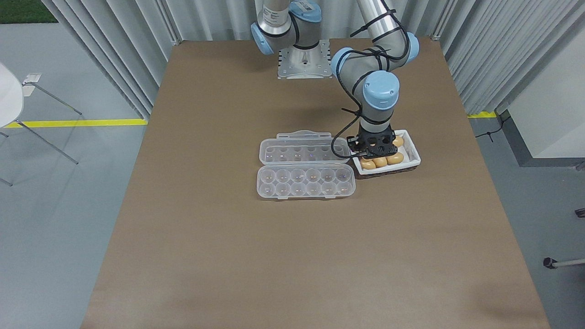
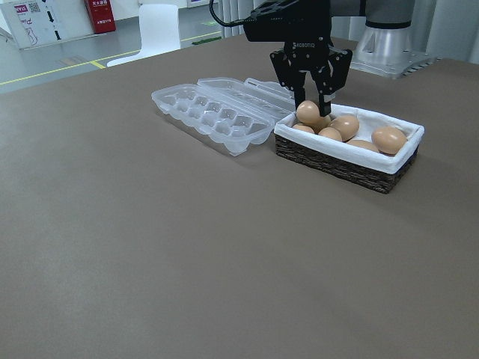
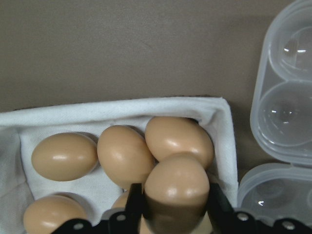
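My gripper [image 2: 313, 103] is shut on a brown egg [image 2: 307, 113], lifted just above the others in a white-lined wicker basket [image 2: 337, 163]. In the wrist view the held egg [image 3: 176, 190] fills the space between the black fingers at bottom centre, with several more eggs [image 3: 64, 156] around it in the cloth lining [image 3: 80, 113]. An open clear plastic egg carton [image 1: 305, 181] lies beside the basket, to its left in the front view; the cups that show are empty.
The robot's base [image 1: 304, 63] stands at the back of the brown table [image 1: 307, 252]. The table's front and left stretches are clear. A white chair [image 2: 157, 34] stands on the floor beyond the table.
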